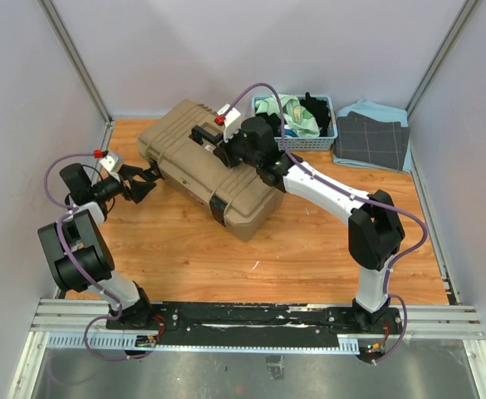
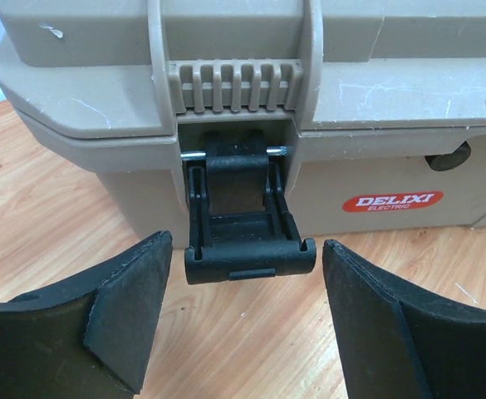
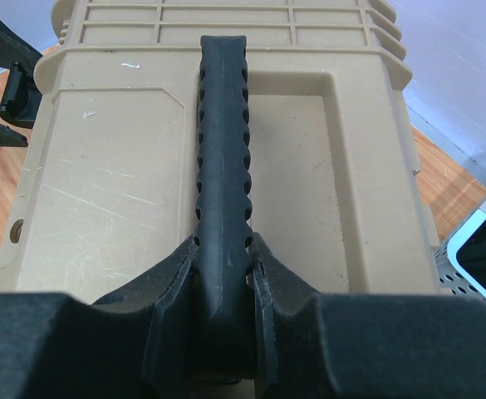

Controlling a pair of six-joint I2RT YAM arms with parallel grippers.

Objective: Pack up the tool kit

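The tan tool case (image 1: 194,162) lies closed and slanted across the back left of the table. Its left black latch (image 2: 241,241) is flipped outward, standing away from the case wall. My left gripper is open, its fingers (image 2: 135,287) on either side of the latch, with gaps showing. The other latch (image 1: 218,209), toward the case's right end, lies flat against the front. On top of the lid, my right gripper is shut on the black carrying handle (image 3: 224,125), which stands up from its recess.
Behind the case's right end stands a blue-grey basket (image 1: 313,144) of cloths. A folded dark cloth (image 1: 371,140) on light blue fabric is at the back right. Bare wood (image 1: 226,274) lies in front of the case.
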